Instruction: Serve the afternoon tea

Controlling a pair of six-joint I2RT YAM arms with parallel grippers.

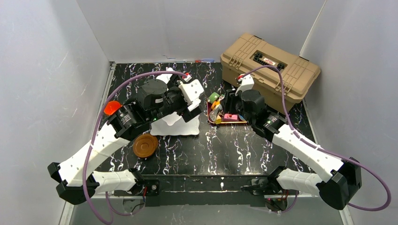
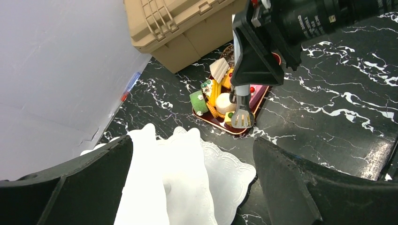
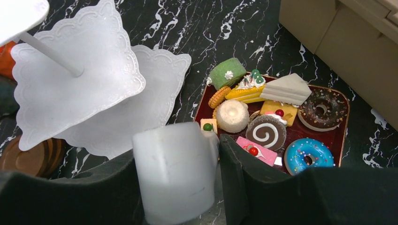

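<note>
A tray of toy pastries (image 3: pixel 338 131), holding donuts, cake slices and a roll, sits beside a tiered white scalloped stand (image 3: pixel 77 103). My left gripper hangs at the stand, open with nothing between its fingers. My right gripper is over the tray, holding metal tongs (image 2: pixel 241 117) whose head points down toward the pastries. In the right wrist view a pale grey handle fills the space at the fingers and hides much of them.
A tan case (image 1: pixel 267 70) stands at the back right. An orange cup (image 1: pixel 111 107) and brown round coasters (image 1: pixel 145 145) are at the left. The front middle of the black marble table is clear.
</note>
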